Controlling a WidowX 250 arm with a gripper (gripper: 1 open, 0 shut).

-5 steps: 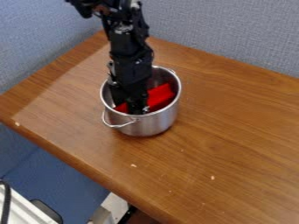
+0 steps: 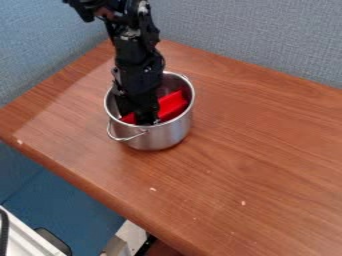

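A steel pot [image 2: 167,135] with wire handles stands on the wooden table, left of the middle. Inside it lies a red object [image 2: 173,104]. My black gripper [image 2: 140,114] reaches down into the pot from above, at the red object's left. Its fingertips are mostly hidden in the pot, so I cannot tell whether they are open or closed on anything.
The wooden table [image 2: 254,170] is clear to the right and front of the pot. Grey walls border it at the back and left. Below the table's left edge are a blue floor and some white items.
The pot, with the red object and my gripper in it, has shifted slightly to the left over the last second.
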